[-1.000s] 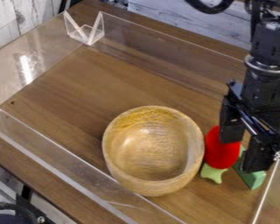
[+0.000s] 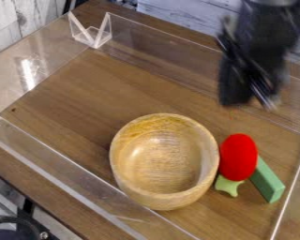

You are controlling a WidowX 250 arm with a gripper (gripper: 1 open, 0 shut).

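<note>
The dark gripper (image 2: pixel 250 80) is blurred at the upper right, raised above the wooden tray floor, and its finger state is hard to make out. Below it lie a red oval object (image 2: pixel 238 157) with a pale green end showing beneath, and a green block (image 2: pixel 268 180) beside it. A wooden bowl (image 2: pixel 165 159) sits just to their left.
Clear plastic walls (image 2: pixel 78 163) edge the wooden floor (image 2: pixel 90 103), with a small clear bracket at the back left. The floor's left and middle are empty.
The gripper has risen away from the red object and green block, uncovering them; both remain on the floor, as does the bowl.
</note>
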